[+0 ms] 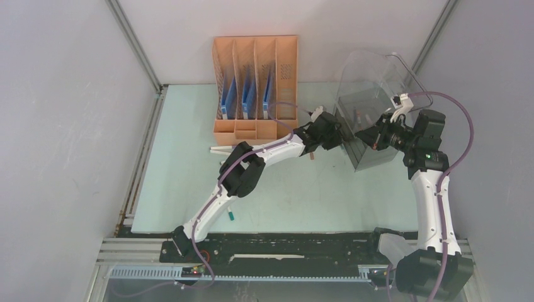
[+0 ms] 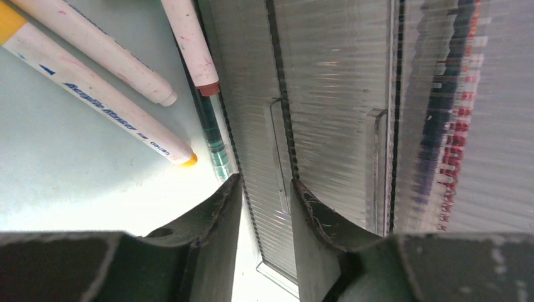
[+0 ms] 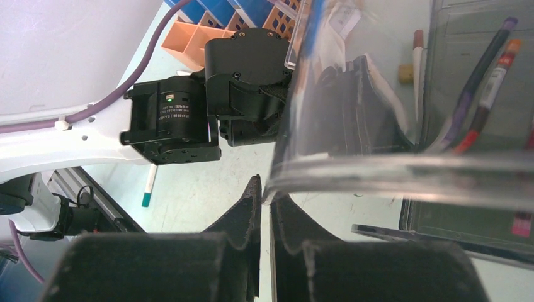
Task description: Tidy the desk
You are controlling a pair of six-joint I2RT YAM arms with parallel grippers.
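A clear drawer box stands at the right of the desk, holding pens in the right wrist view. My left gripper is part open low beside its drawer fronts, fingertips near a clear drawer handle. Markers, a white-and-yellow one, a pink-white one and a dark teal one, lie beside it. My right gripper is shut on the box's raised clear lid.
An orange organizer with blue folders stands at the back centre. A green-capped marker lies near the front. The desk's front-centre and left are largely clear.
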